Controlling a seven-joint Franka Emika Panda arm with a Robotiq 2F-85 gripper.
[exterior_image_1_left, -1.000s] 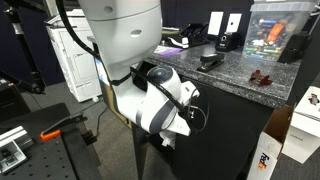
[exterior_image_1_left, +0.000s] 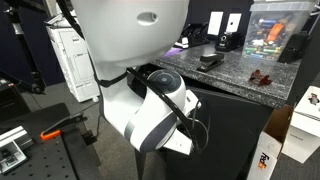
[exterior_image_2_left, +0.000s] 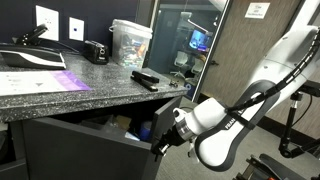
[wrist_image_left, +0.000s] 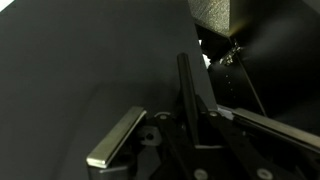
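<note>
A dark drawer front (exterior_image_1_left: 225, 130) stands below the speckled counter. Exterior view 2 shows the drawer (exterior_image_2_left: 90, 148) pulled out, with its inside partly in sight. My gripper (exterior_image_2_left: 160, 150) is at the end of that front, low beside the panel. Up close in the wrist view, a thin black bar (wrist_image_left: 186, 80) runs along the dark panel (wrist_image_left: 90, 70) between the fingers. The gripper appears shut on this bar, which looks like the drawer's handle. Shadow hides the exact contact. In exterior view 1 the white hand (exterior_image_1_left: 158, 112) covers part of the drawer.
On the counter (exterior_image_1_left: 225, 75) are a black stapler (exterior_image_1_left: 212, 61), a clear bin (exterior_image_1_left: 275, 30) and a reddish-brown thing (exterior_image_1_left: 260, 78). White boxes (exterior_image_1_left: 300, 130) stand to the right. Blue items (exterior_image_2_left: 145, 130) lie inside the drawer.
The arm has come nearer the camera and fills more of exterior view 1. The hand has shifted slightly down and left, staying against the drawer. The counter items have not moved.
</note>
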